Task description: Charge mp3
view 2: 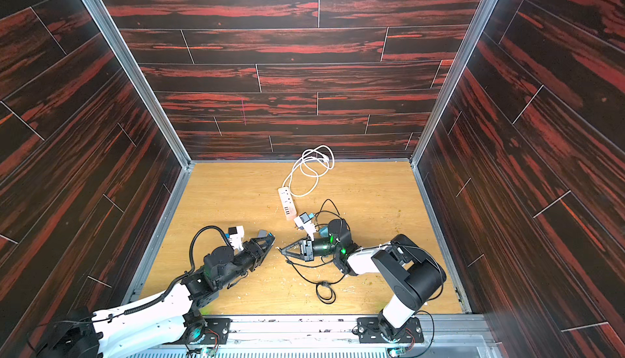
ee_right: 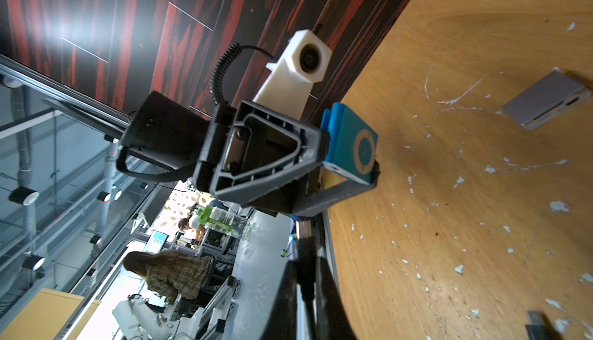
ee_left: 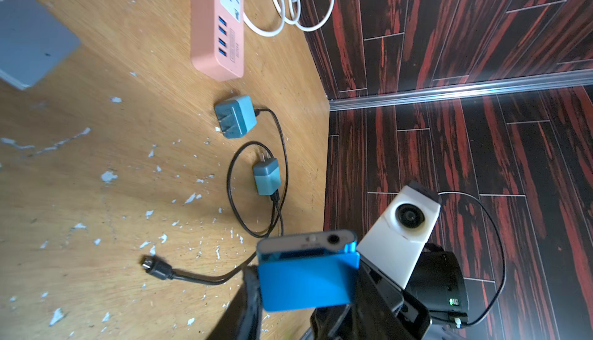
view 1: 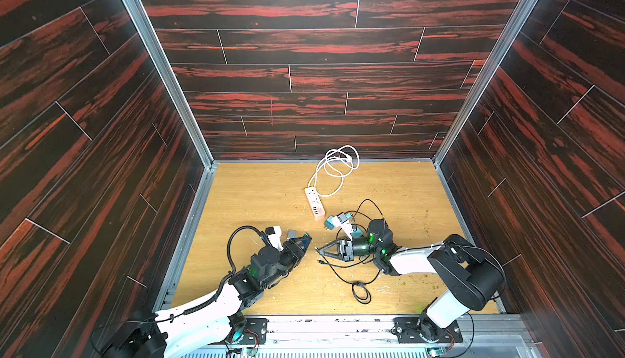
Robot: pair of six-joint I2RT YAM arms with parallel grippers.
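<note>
A small blue mp3 player (ee_left: 307, 283) with a silver edge is held in my left gripper, which is shut on it. The right wrist view shows the player's round control (ee_right: 364, 151) and its white edge. My right gripper (view 1: 319, 250) faces it from the right, a short gap away. Between its blurred, nearly closed fingers (ee_right: 281, 309) stands a black plug (ee_right: 304, 253) with a silver tip (ee_right: 302, 228). The tip is not in the player. The pink power strip (ee_left: 217, 55) lies beyond, its USB ports exposed.
Two blue-grey adapters (ee_left: 267, 176) with black cables lie right of the strip. Another black plug (ee_left: 159, 268) rests on the table below the arms. A grey box (view 1: 291, 233) sits behind the left gripper. Open table lies at the left.
</note>
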